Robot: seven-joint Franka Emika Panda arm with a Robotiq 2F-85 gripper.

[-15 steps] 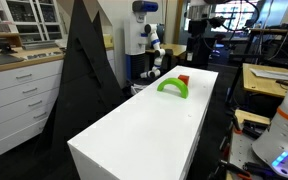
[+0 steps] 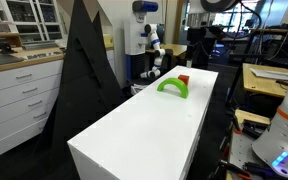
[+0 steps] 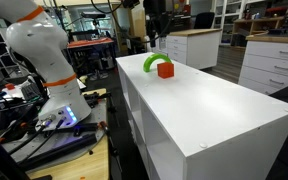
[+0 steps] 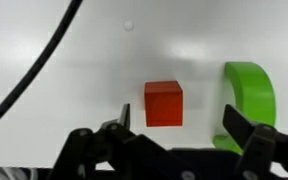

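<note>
A red block [image 4: 164,104] lies on the white tabletop, below my gripper in the wrist view. To its right there, apart from it, is a green arch [image 4: 254,92], partly covered by my right finger [image 4: 236,124]. Exterior view 1 has the arch [image 2: 172,87] nearer the camera than the block [image 2: 184,79]. In exterior view 2 the block [image 3: 165,70] stands in front of the arch [image 3: 150,63]. My gripper hangs above the table, open and empty, its fingers spread wider than the block.
The long white table [image 2: 134,130] is bare along its near stretch in exterior view 1. A black cable [image 4: 34,68] crosses the upper left of the wrist view. Dark panels [image 2: 89,70] stand beside the table, with white drawers [image 2: 19,100] beyond.
The block and the arch lie where they were. Any movement of my arm is too slight to tell clearly.
</note>
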